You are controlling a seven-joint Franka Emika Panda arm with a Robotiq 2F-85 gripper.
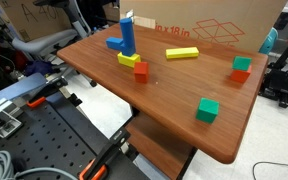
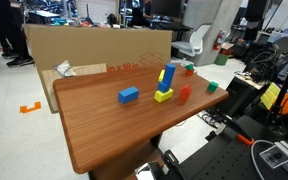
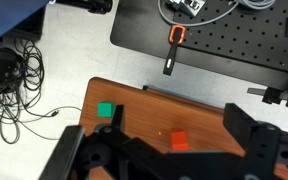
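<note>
In the wrist view my gripper is open, its dark fingers (image 3: 136,118) spread high above the table, with nothing held. A red block (image 3: 178,140) shows below, in the gap between the fingers, and a green block (image 3: 106,109) lies to the left. On the wooden table, a tall blue block (image 2: 167,76) stands upright on a yellow block (image 2: 163,96). Another blue block (image 2: 128,95) lies to its left. A long yellow block (image 1: 182,52) lies flat farther back. Near the far right edge, a green block (image 1: 242,63) rests on a red one (image 1: 241,76).
A cardboard panel (image 2: 94,48) stands along the table's back. The black perforated base (image 1: 44,135) with orange-handled clamps (image 1: 106,153) adjoins the table's near side, a gap between. The table's left part (image 2: 89,125) is bare in the second exterior view.
</note>
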